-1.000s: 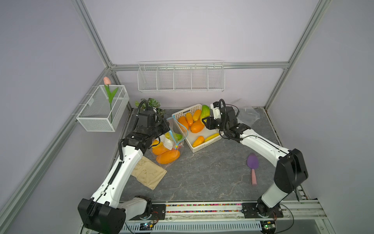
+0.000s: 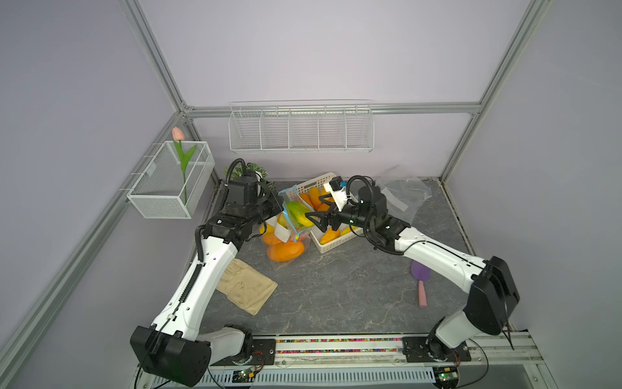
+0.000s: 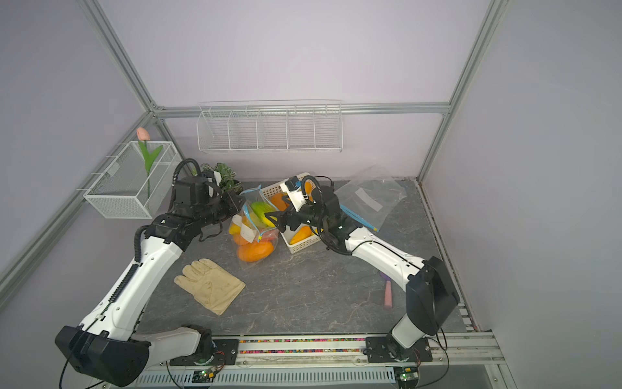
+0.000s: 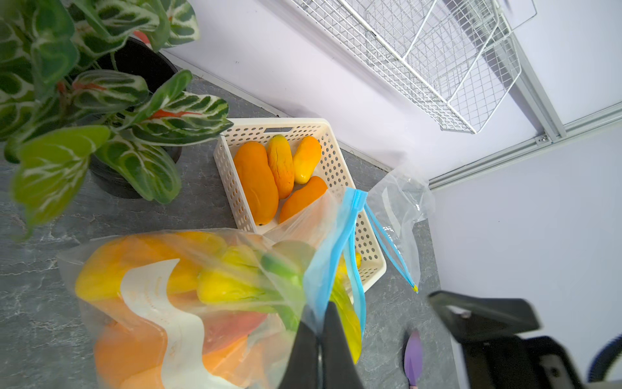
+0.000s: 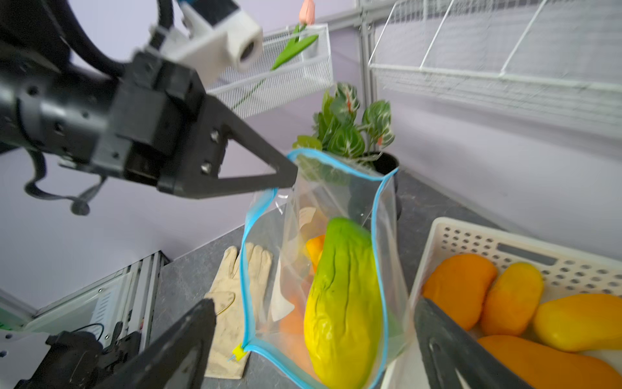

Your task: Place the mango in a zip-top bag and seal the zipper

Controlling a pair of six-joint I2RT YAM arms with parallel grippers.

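An open zip bag point(image 4: 155, 272) with a blue zipper holds several mangoes, a long green-yellow one point(image 5: 343, 298) just inside its mouth. My left gripper is shut on the rim of this bag, holding it up. My right gripper stands open before the bag's mouth, nothing between its fingers. A white perforated basket point(image 5: 440, 227) beside the bag holds several orange and yellow fruits.
A potted plant point(image 4: 110, 129) stands at the back left. An empty zip bag point(image 3: 369, 194) lies at the back right. A glove point(image 3: 210, 285) and a purple spatula point(image 2: 421, 272) lie at either side; the front middle is clear.
The green-yellow mango went from the basket area, at my right gripper, into the bag. My right gripper has moved left.
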